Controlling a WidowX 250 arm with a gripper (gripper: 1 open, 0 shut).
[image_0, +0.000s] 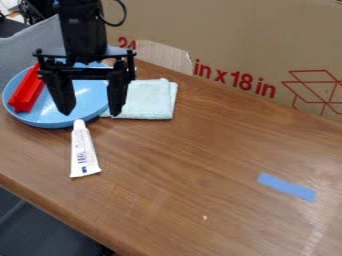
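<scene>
My black gripper (90, 98) hangs at the upper left, open, over the blue plate (54, 117) with nothing visible between its two fingers. A red object (26, 90) lies on the plate's left side, partly behind the gripper. A white tube (83, 150) lies on the table just in front of the plate. A pale folded cloth (150, 100) lies to the right of the plate.
The wooden table (201, 170) is clear across its middle and right, apart from a blue tape strip (286, 185). A large cardboard box (241, 50) stands along the back. The table's edge runs along the lower left.
</scene>
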